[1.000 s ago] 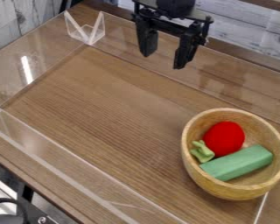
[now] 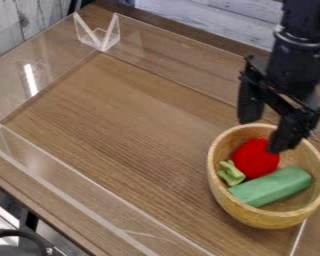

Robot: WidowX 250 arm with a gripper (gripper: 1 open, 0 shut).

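Note:
My gripper (image 2: 274, 108) hangs at the right, just above and behind a wooden bowl (image 2: 267, 213); it is open, with dark fingers pointing down. In the bowl lie a red object (image 2: 256, 157), a green long object (image 2: 271, 185) and a small light-green piece at the red one's lower left.
A clear plastic stand (image 2: 99, 30) is at the back left of the wooden table (image 2: 123, 130). The middle and left of the table are otherwise clear. A black cable lies off the table at lower left.
My gripper has moved from the back middle of the table toward the right and forward, down to just over the bowl. The bowl and its contents look unmoved.

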